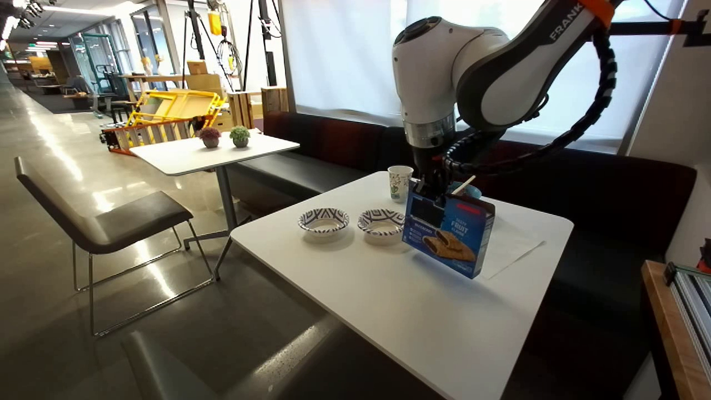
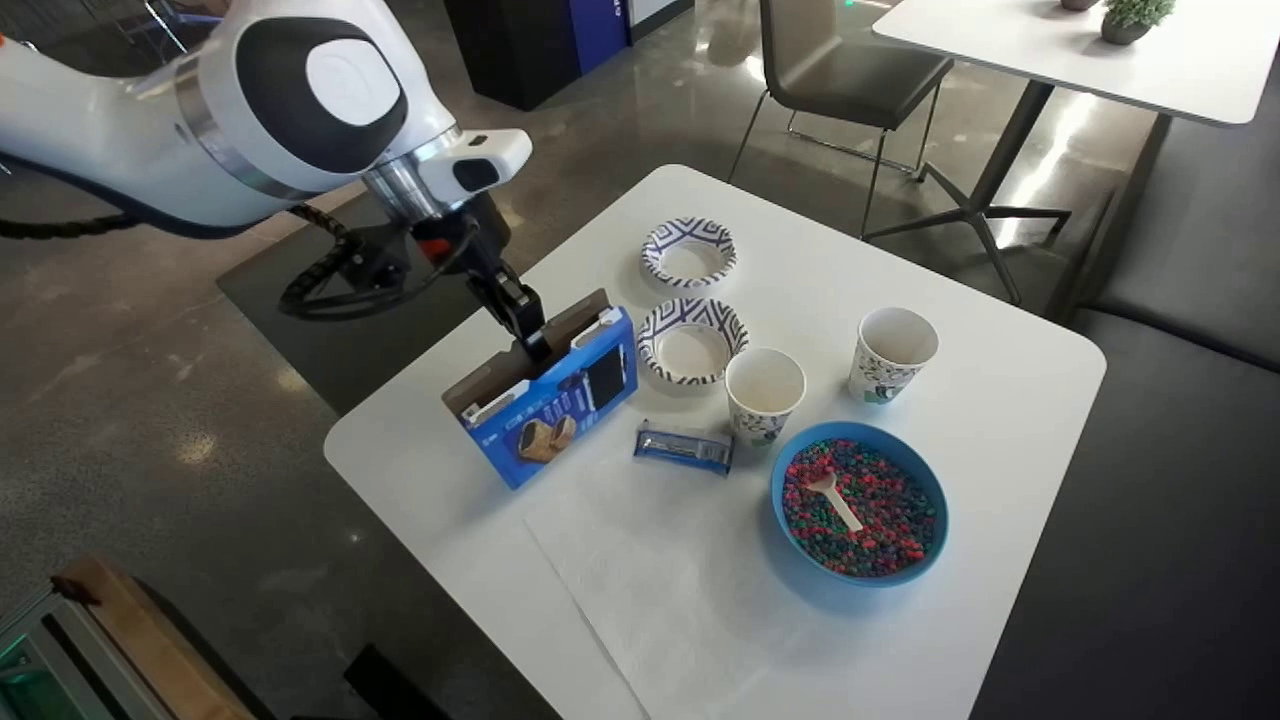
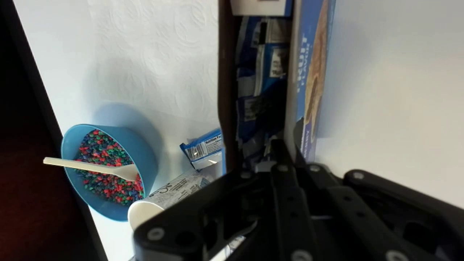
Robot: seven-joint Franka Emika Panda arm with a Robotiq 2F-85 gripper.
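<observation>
A blue fruit-bar box [image 1: 460, 230] with an open top hangs tilted over the near part of the white table, at or just above its surface. My gripper [image 2: 536, 350] is shut on the thin cardboard of its front wall; in the wrist view, one finger lies inside the box and the other outside. Several blue-and-white wrapped bars [image 3: 274, 65] show inside the box in the wrist view. One wrapped bar [image 2: 684, 448] lies loose on the table, by the paper towel [image 2: 672, 588].
Two patterned paper bowls [image 2: 690, 254] stand close beyond the box. Two paper cups [image 2: 763, 396] and a blue bowl [image 2: 859, 502] of coloured pieces with a spoon [image 2: 835, 502] are on the window side. The near left of the table [image 1: 373, 300] is clear in exterior view 1.
</observation>
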